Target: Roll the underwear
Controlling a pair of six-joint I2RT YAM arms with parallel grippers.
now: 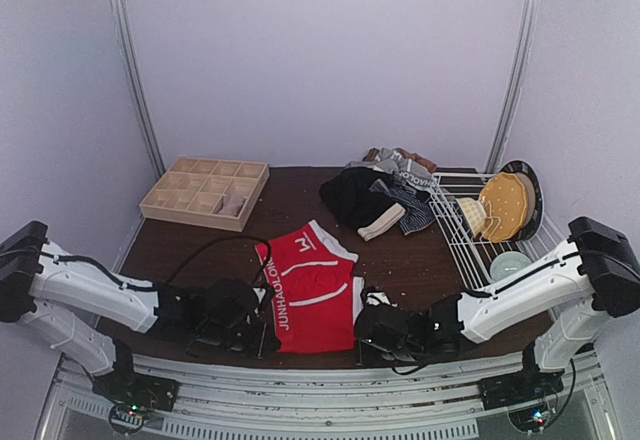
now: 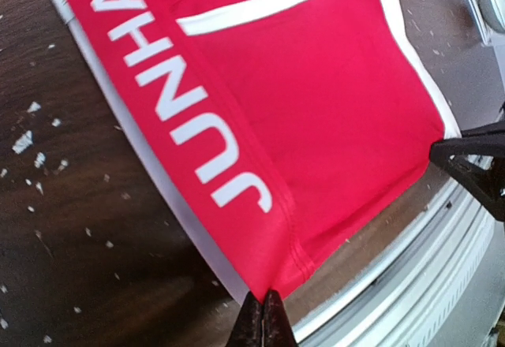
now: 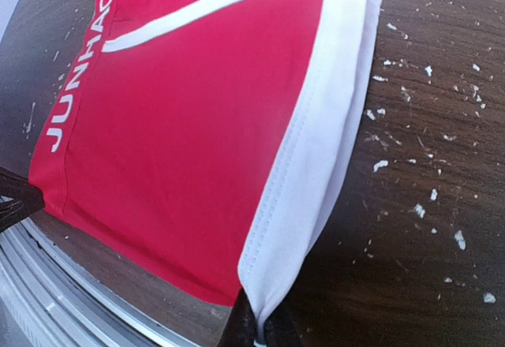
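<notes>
Red underwear (image 1: 315, 295) with white trim and a lettered waistband lies spread on the dark table in front of me. My left gripper is shut on the waistband's near corner, below the white letters. My right gripper is shut on the near end of the white hem (image 3: 296, 166) at the opposite side. Between the two grippers the red near edge (image 2: 379, 219) runs fairly straight. The cloth inside each set of fingertips is mostly hidden.
A wooden compartment box (image 1: 190, 216) stands at the back left, with some grey cloth in it. Other clothes (image 1: 355, 196) are heaped at the back. To the right is a white wire rack (image 1: 455, 230) with plates. Bare table surrounds the underwear.
</notes>
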